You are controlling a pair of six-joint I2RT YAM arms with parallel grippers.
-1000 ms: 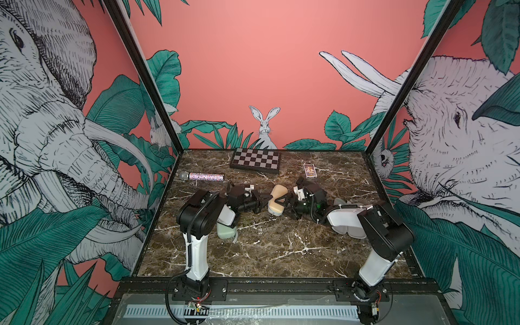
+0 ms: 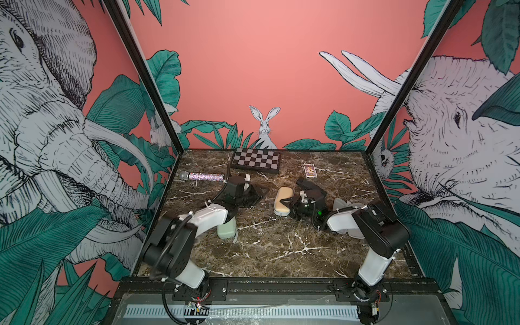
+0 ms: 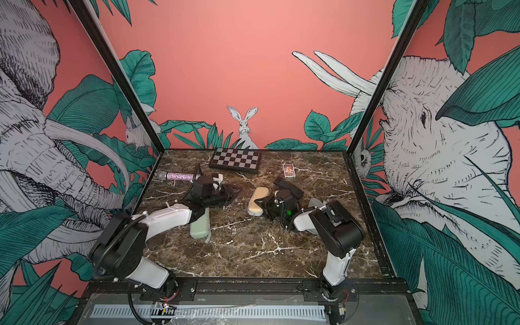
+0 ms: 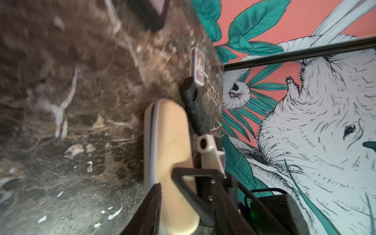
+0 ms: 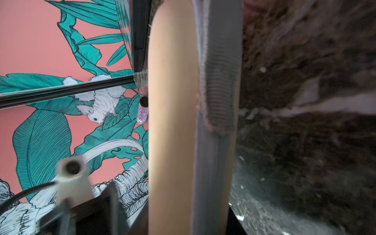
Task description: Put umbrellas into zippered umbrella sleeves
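Observation:
My right gripper [image 2: 287, 203] is shut on a tan oblong zippered sleeve [image 2: 283, 196], which fills the middle of the right wrist view with a grey zipper side showing. My left gripper [image 2: 259, 196] is left of it and apart; in the left wrist view its fingers sit low, part open, beside the tan sleeve [image 4: 171, 137]. A green sleeve [image 2: 226, 230] lies under the left arm. A black oblong item [image 3: 288, 187], possibly an umbrella, lies behind my right gripper. Grey oblong items [image 2: 354, 230] are partly hidden under the right arm.
A checkerboard box [image 2: 255, 160] stands at the back, with a card pack [image 2: 310, 170] to its right and a glittery tube [image 2: 205, 176] at the back left. The front middle of the marble table is free.
My left gripper has risen and moved back, away from the tan sleeve, its arm swinging left. The tan sleeve has shifted slightly right in my right gripper.

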